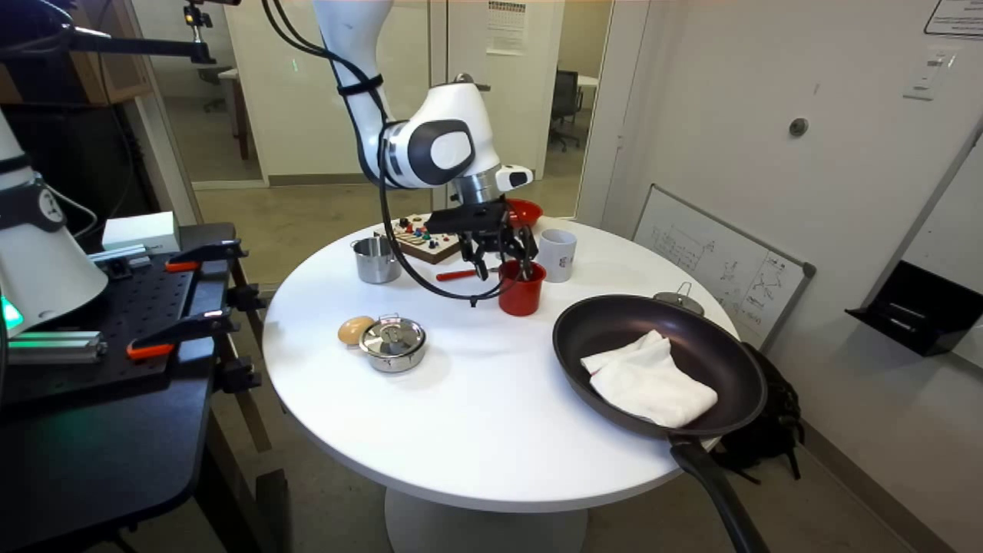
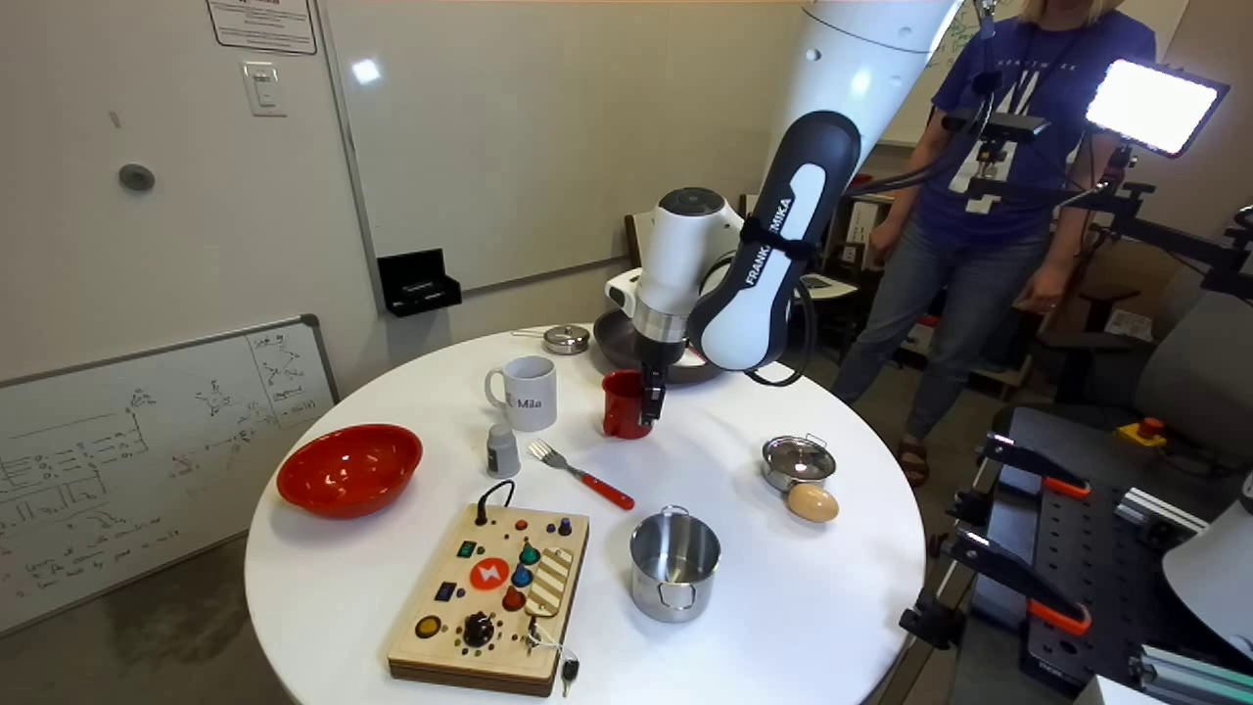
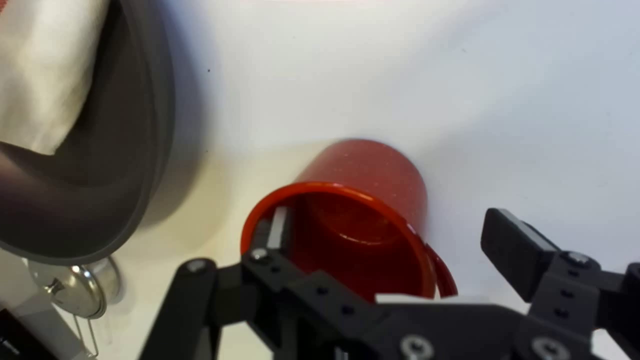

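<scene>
A red cup (image 3: 372,174) stands on the white table, its mouth and dark red inside facing my camera in the wrist view. My gripper is open over it. One finger (image 3: 280,228) overlaps the left part of the cup's mouth, inside the rim as seen here. The other finger (image 3: 516,252) is out to the right, past the cup's handle (image 3: 441,273), over bare table. In exterior view 1 the gripper (image 1: 516,253) hangs at the top of the cup (image 1: 521,293). How deep the finger reaches is hard to tell.
Close by are a white mug (image 1: 557,255), a red-handled fork (image 2: 593,480) and a black pan (image 1: 580,369) with a white cloth (image 1: 652,382). A steel pot (image 2: 675,564), a lidded pot (image 1: 393,346) and a control board (image 2: 470,587) stand farther off. The table's front middle is clear.
</scene>
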